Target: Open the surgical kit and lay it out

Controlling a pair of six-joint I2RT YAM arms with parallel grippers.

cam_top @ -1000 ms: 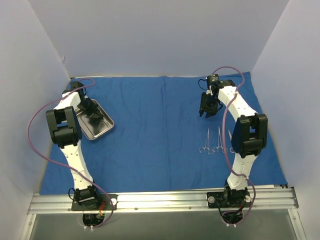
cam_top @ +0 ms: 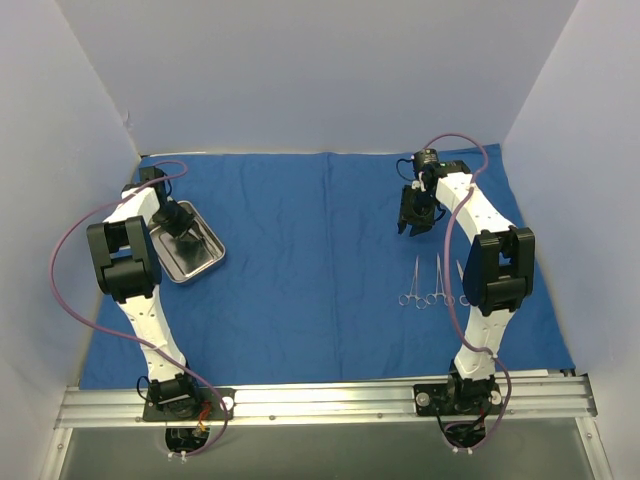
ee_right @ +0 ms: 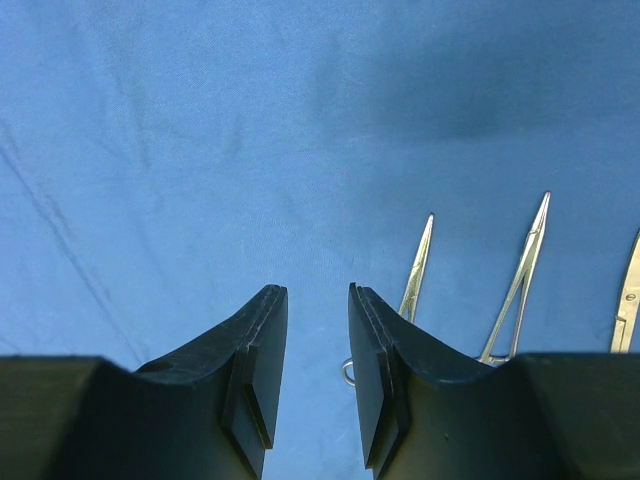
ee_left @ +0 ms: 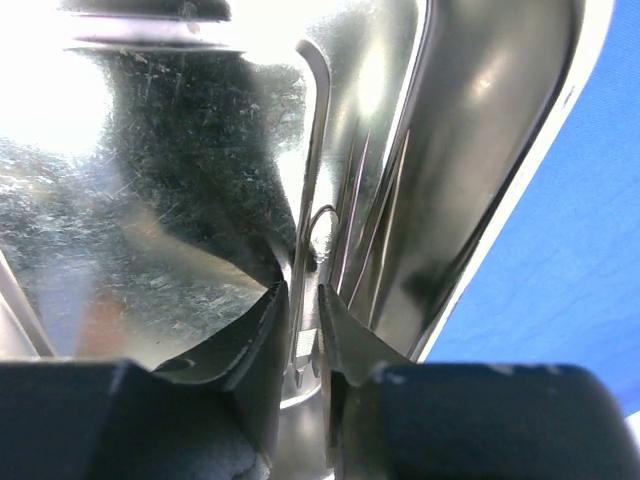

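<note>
The steel tray (cam_top: pixel 205 262) sits at the left of the blue cloth. My left gripper is down inside it, fingertips slightly apart around thin instruments (ee_left: pixel 355 210) along the tray's right side; whether it grips any is unclear. Three scissor-like instruments, including a left one (ee_right: pixel 418 262), a middle one (ee_right: pixel 530 255) and a right one (ee_right: pixel 628 295), lie in a row on the right of the cloth. My right gripper hangs above and behind them, open, nothing between its fingers.
The middle of the blue cloth (cam_top: pixel 280 270) is bare. Pale walls bound the back and both sides, with a metal rail along the front edge.
My left arm and the tray have shifted slightly left over the last second. The right arm has not visibly moved.
</note>
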